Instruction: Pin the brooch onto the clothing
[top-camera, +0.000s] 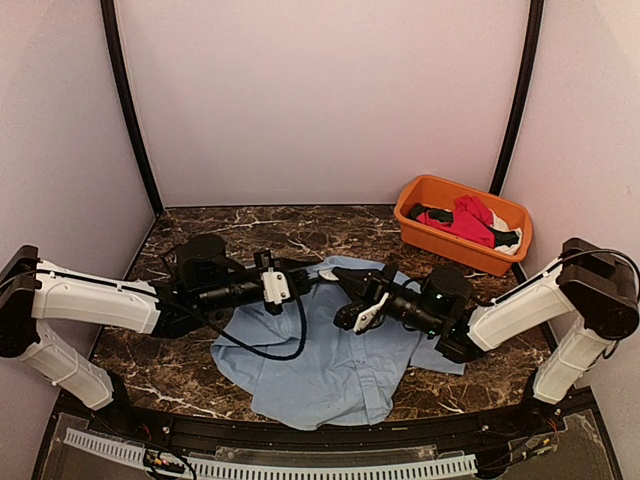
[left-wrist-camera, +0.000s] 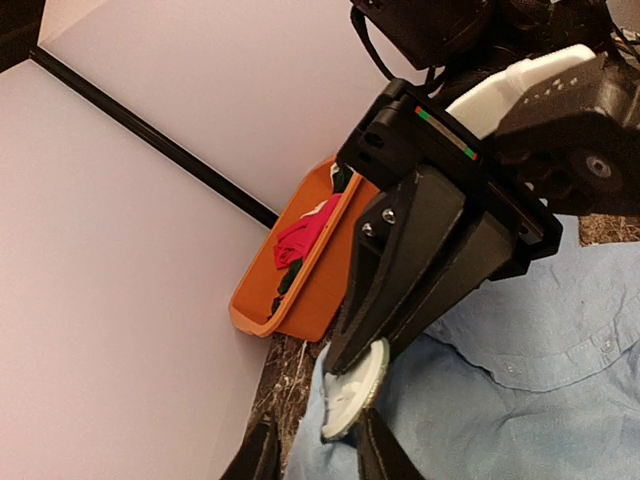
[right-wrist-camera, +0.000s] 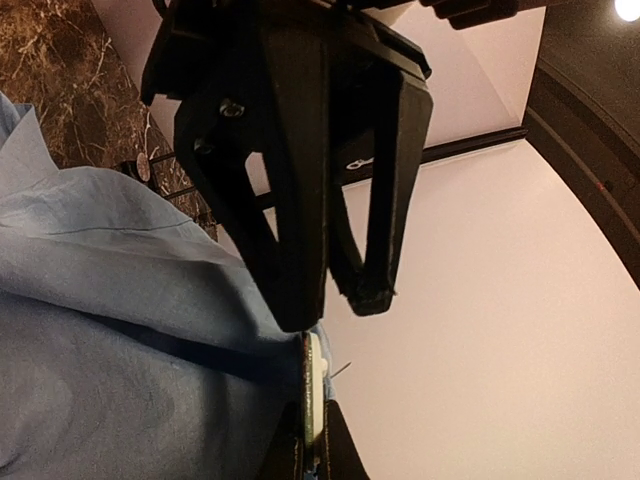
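A pale, round brooch (left-wrist-camera: 352, 393) is held by its edge in my right gripper, which is shut on it. Seen edge-on in the right wrist view, the brooch (right-wrist-camera: 313, 385) has a thin pin sticking out to one side. Blue cloth of the shirt (top-camera: 322, 370) rises right beside it; whether the pin passes through the cloth cannot be made out. My left gripper is open close to the brooch's upper edge, which shows between its fingertips. From above, both grippers meet over the shirt's far edge.
An orange bin (top-camera: 465, 245) with red, white and dark cloth stands at the back right. Bare dark marble table (top-camera: 260, 225) lies behind the shirt. The two arms face each other closely, leaving little room between them.
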